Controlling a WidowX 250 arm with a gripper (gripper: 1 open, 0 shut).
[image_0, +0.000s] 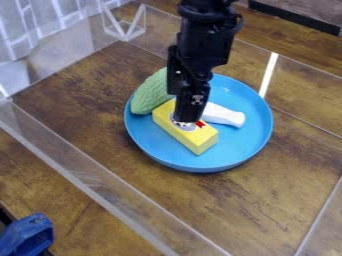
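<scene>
My black gripper hangs open over a blue plate, just above a yellow block that has a red and white label, partly hidden by the fingers. Left of the fingers lies a green soft object, and to their right a white item, both on the plate. Whether the fingertips touch the block I cannot tell.
A crumpled blue object sits at the lower left edge. The wooden table is clear around the plate, with pale strips along it.
</scene>
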